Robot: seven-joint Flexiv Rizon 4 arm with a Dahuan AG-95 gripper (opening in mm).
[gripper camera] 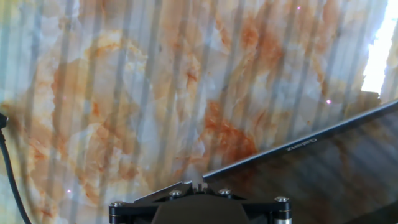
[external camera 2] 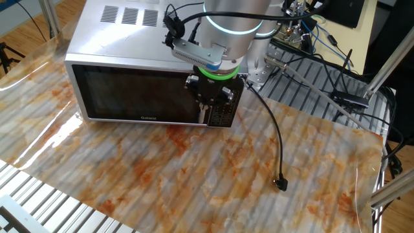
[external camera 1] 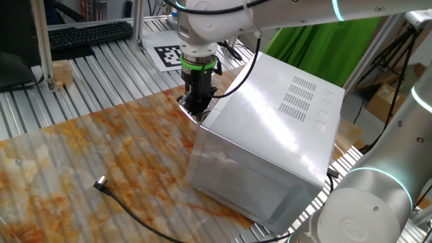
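A silver microwave (external camera 1: 270, 115) with a dark front door (external camera 2: 142, 94) stands on the marble-patterned table mat (external camera 2: 194, 168). In exterior view 2 its door looks closed, and a keypad (external camera 2: 223, 111) lies at the right end of the front. My gripper (external camera 2: 203, 114) points down in front of the door's right end, close to the keypad. In the wrist view the gripper has its fingertips close together, beside the door's edge. Nothing clear shows between them. Whether they touch the door is hard to make out.
A black power cord ends in a plug (external camera 1: 100, 183) lying loose on the mat. In exterior view 1, a keyboard (external camera 1: 91, 35) and a printed marker sheet (external camera 1: 165, 54) lie beyond the mat. The mat in front of the microwave is largely clear.
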